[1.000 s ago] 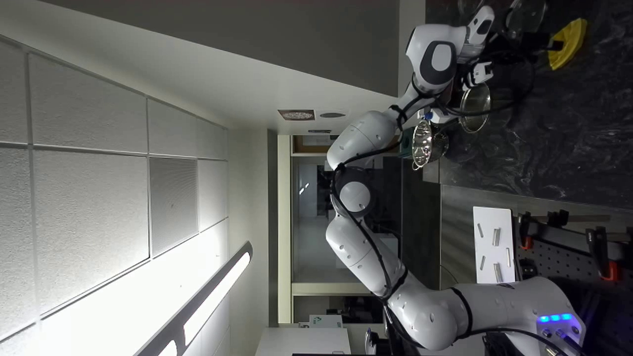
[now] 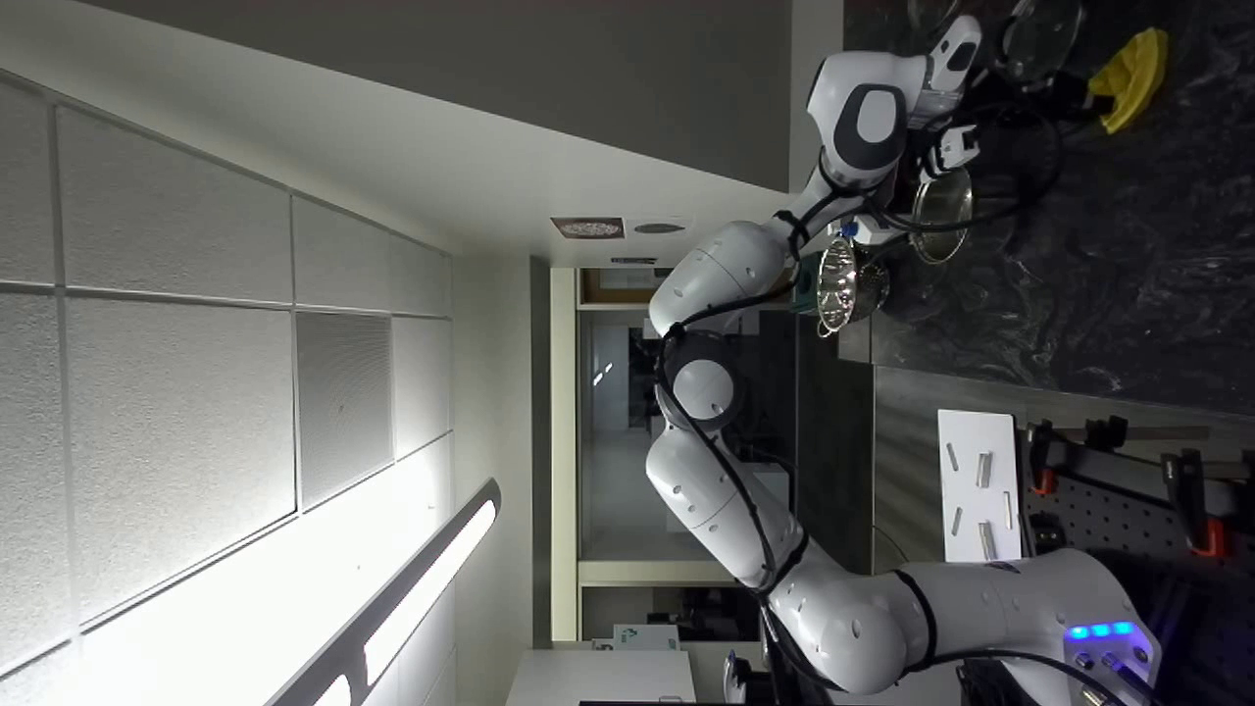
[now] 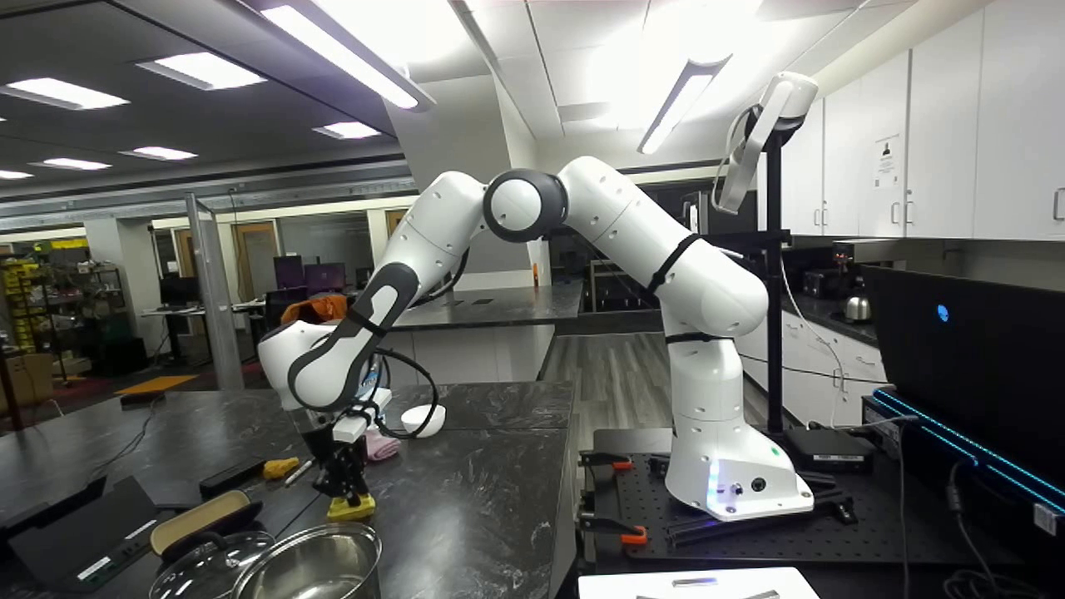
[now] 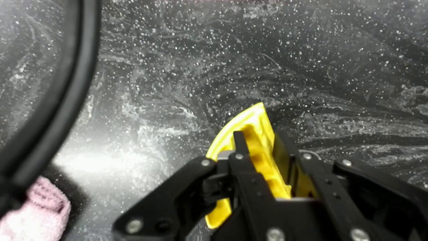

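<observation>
A yellow toy waffle wedge (image 4: 236, 120) lies on the dark marbled counter, its curved edge and a corner showing past my fingers in the wrist view. My gripper is down over it with its fingers part open. Ridges of the yellow piece stand in the gap between them; a firm hold on it does not show. In exterior view 1 the yellow piece (image 2: 1133, 77) sticks out beyond the gripper's dark end. Exterior view 2 has the gripper (image 3: 349, 493) pointing down onto the yellow piece (image 3: 351, 510) at counter height.
A pink cloth (image 4: 38, 213) lies to the lower left in the wrist view. Close by in exterior view 2 are a steel pot (image 3: 314, 564), a glass lid (image 3: 205, 564) and a white bowl (image 3: 424, 419). The counter right of the gripper there has the pink cloth and the white bowl on it.
The yellow piece has shifted slightly beside the fingers. The arm has barely moved.
</observation>
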